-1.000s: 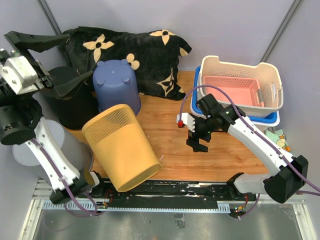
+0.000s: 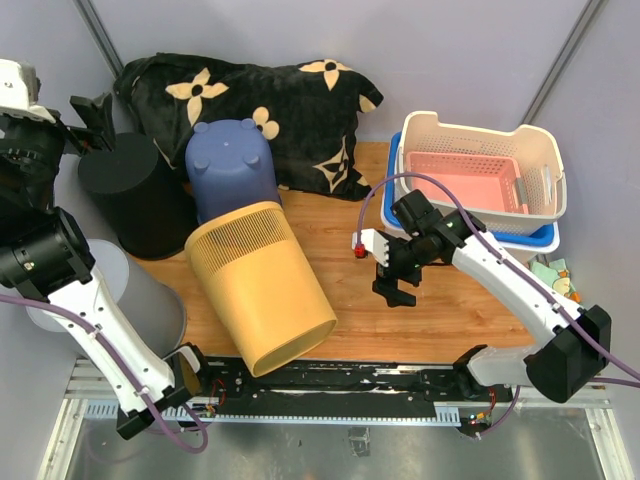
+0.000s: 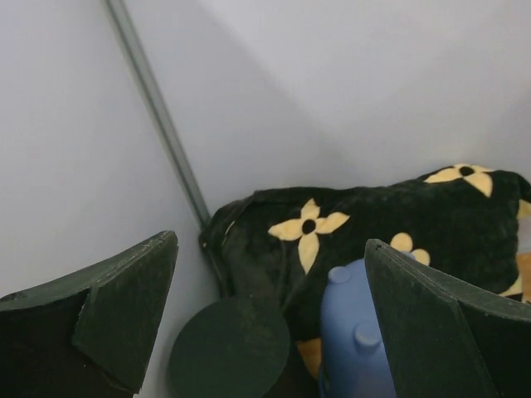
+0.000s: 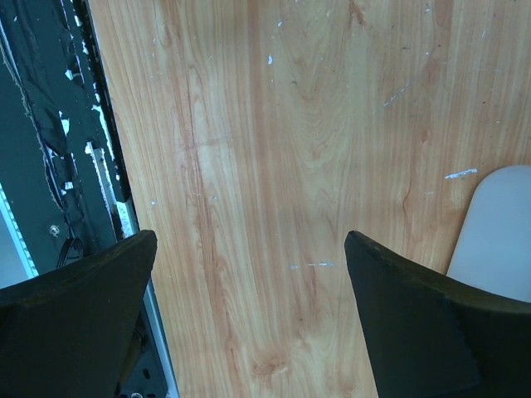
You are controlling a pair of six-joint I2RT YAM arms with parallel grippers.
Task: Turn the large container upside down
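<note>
A large yellow container [image 2: 262,288] lies tilted on its side at the left of the table, its perforated band toward the back and its open mouth toward the front right. Neither gripper touches it. High at the far left, my left gripper is open and empty, facing the back wall and pillow; in the top view only part of it shows, including a dark finger [image 2: 97,122]. To the right of the container, my right gripper hangs over bare wood, fingers apart, with nothing between them.
Behind the yellow container stand an upturned blue container [image 2: 232,170] and a black bin [image 2: 138,195], and to its left a grey bin [image 2: 150,305]. A dark flowered pillow [image 2: 300,125] leans on the back wall. Nested baskets [image 2: 545,150] fill the back right. The centre wood is clear.
My left gripper has drawn away toward the left, up off the containers. The yellow container has rocked and shifted slightly to the right. My right arm has barely moved.
</note>
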